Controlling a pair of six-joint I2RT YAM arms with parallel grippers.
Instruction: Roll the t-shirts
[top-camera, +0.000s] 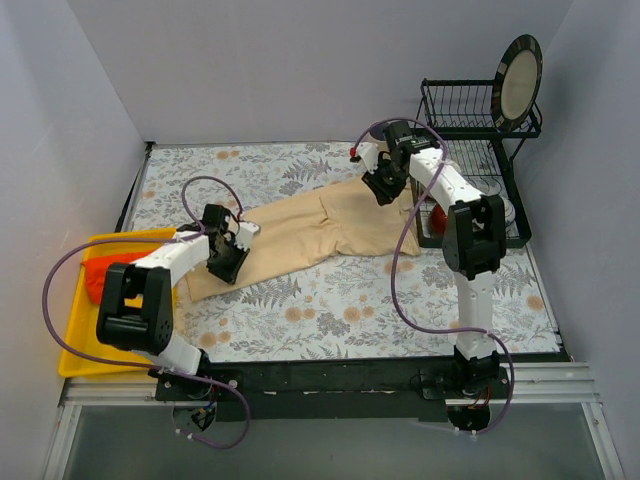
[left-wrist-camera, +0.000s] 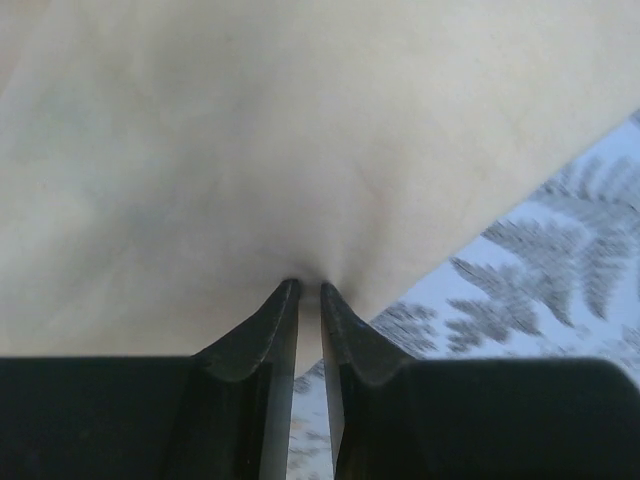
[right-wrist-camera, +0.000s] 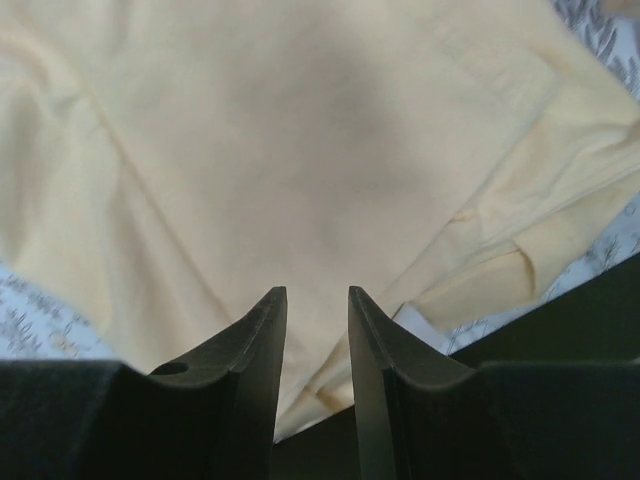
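Observation:
The cream t shirt (top-camera: 300, 226) lies across the table as a long flat strip, its left end slanting toward the front. At that left part is my left gripper (top-camera: 233, 277). In the left wrist view, its fingers (left-wrist-camera: 272, 335) stand close together with a small ridge of cloth pinched between the tips; folds run out from there. My right gripper (top-camera: 382, 199) is above the shirt's right part. The right wrist view shows its fingers (right-wrist-camera: 262, 340) apart, nothing held between them, with the shirt's folded edge (right-wrist-camera: 470, 225) beyond.
On the left is a yellow bin (top-camera: 85, 335) with red-orange cloth (top-camera: 97, 277) in it. A black dish rack (top-camera: 517, 215) borders the shirt's right end. A mug behind is mostly hidden by the right arm. The patterned table in front is clear.

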